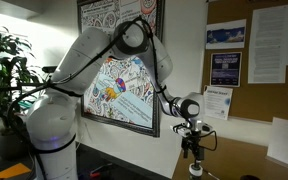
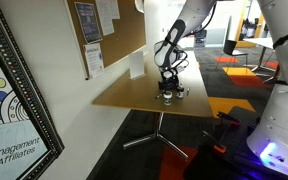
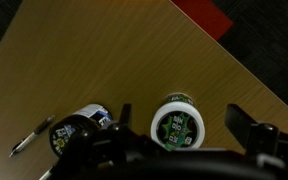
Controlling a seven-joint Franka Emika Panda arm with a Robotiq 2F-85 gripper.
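A white round container (image 3: pixel 178 122) with a dark green printed top stands on the wooden table, upright as far as the wrist view tells. My gripper is open above it, one finger to either side in that view, and nothing is held. From the side, in exterior view 1, the gripper (image 1: pixel 193 150) hangs just over the white container (image 1: pixel 195 170). Exterior view 2 shows the white container (image 2: pixel 167 97) near the table's edge, below the arm. A dark jar with a printed label (image 3: pixel 80 127) lies or stands to its left in the wrist view; its pose is unclear.
A pen (image 3: pixel 31 137) lies beyond the dark jar. A red patch (image 3: pixel 206 15) shows by the table's edge, with dark floor past it. The wooden table (image 2: pixel 134 95) has free room toward the board wall.
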